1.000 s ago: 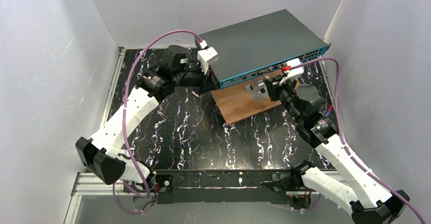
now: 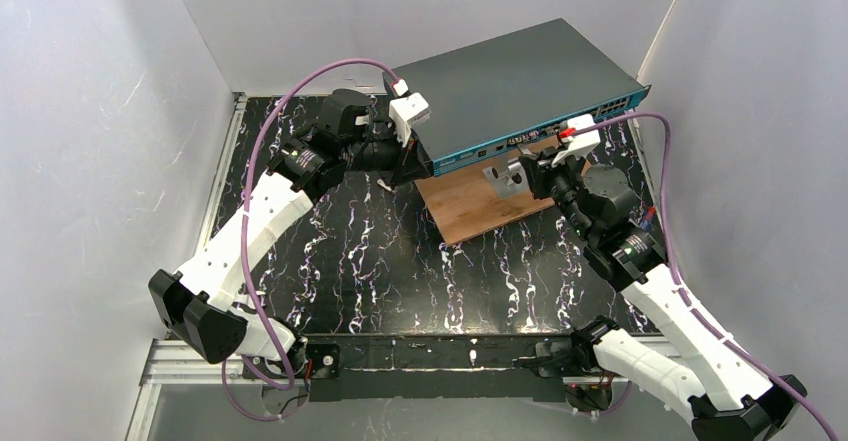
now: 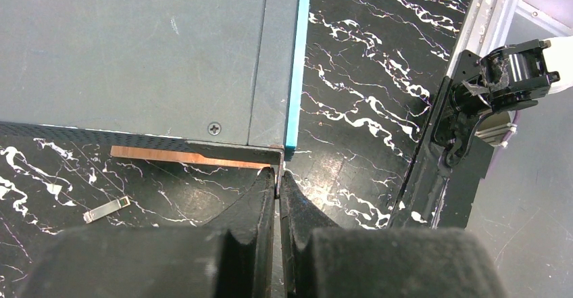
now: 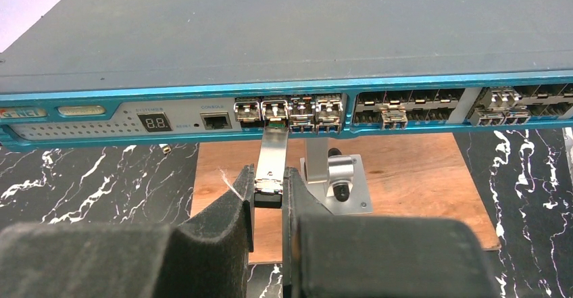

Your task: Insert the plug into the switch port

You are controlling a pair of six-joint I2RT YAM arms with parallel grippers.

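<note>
The switch [image 2: 510, 81] fills the back of the workspace, its row of ports [image 4: 315, 112] facing my right gripper. That gripper is shut on a silver plug [image 4: 272, 153], whose far end meets one of the middle ports; how deep it sits I cannot tell. My left gripper is shut at the switch's left front corner, its fingertips against the edge of the casing.
A wooden board [image 2: 460, 216] with a metal stand [image 4: 344, 183] lies under the switch. A small module [image 3: 106, 209] lies on the marble surface near the switch. The front of that surface is clear.
</note>
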